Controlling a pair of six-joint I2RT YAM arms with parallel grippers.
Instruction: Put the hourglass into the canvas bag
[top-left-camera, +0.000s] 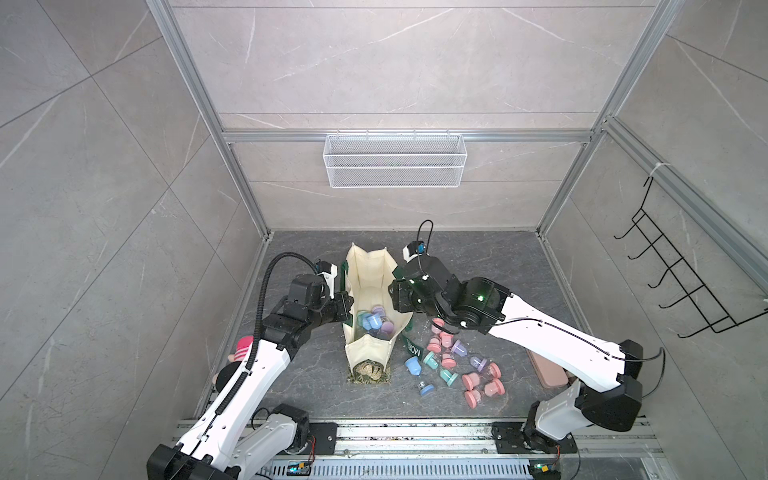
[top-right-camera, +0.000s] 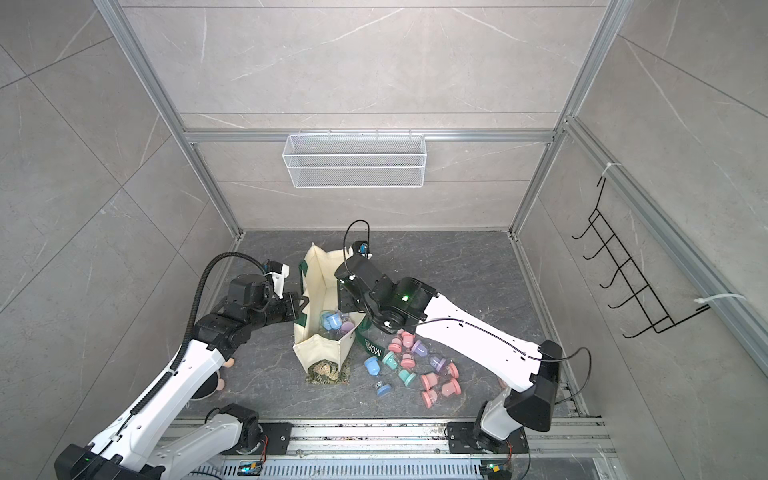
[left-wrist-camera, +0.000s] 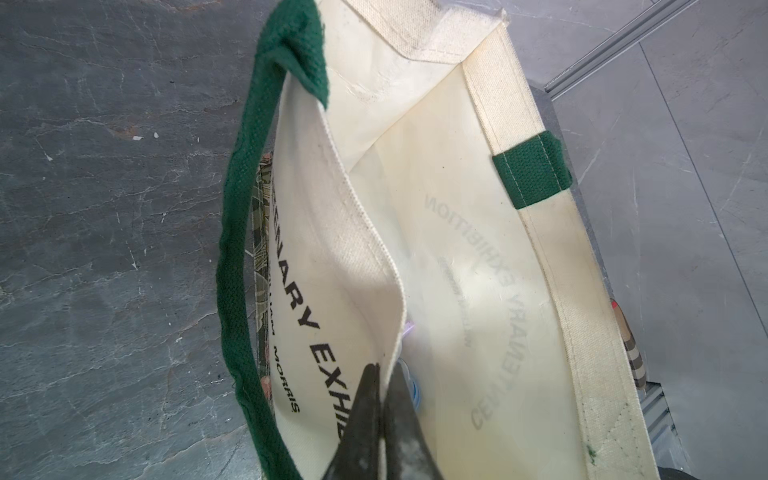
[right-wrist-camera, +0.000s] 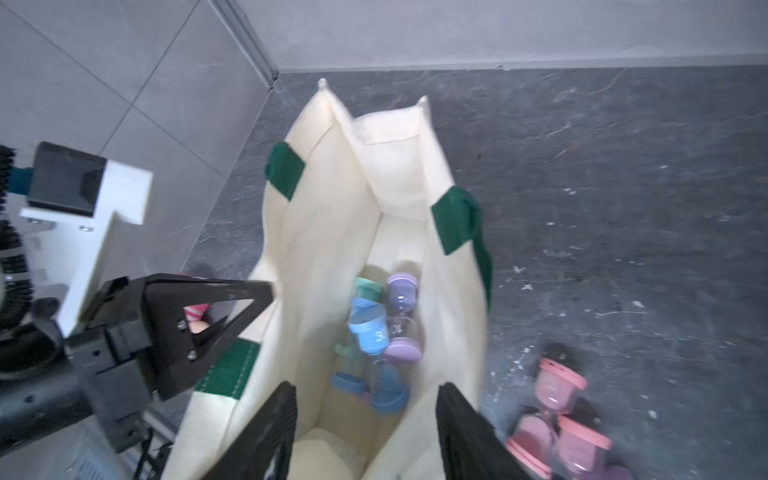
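The cream canvas bag (top-left-camera: 369, 270) with green handles stands upright and open on the table. Several small hourglasses lie inside it; the right wrist view shows a blue one (right-wrist-camera: 369, 326), a purple one (right-wrist-camera: 402, 291) and a green-capped one (right-wrist-camera: 349, 368). My left gripper is shut on the rim of the bag, the canvas edge running between its fingertips. Over the bag's right side, my right gripper stands open with nothing between its fingers. More hourglasses lie on the table right of the bag, among them a pink one (top-left-camera: 470, 381) and a blue one (top-left-camera: 413, 365).
A green strap (top-left-camera: 412, 346) lies beside the bag. At the left are a black round thing and a red-capped item (top-left-camera: 242, 347); at the right, a pink flat object (top-left-camera: 545, 369). The back right of the table is clear. A wire basket (top-left-camera: 394, 161) hangs on the back wall.
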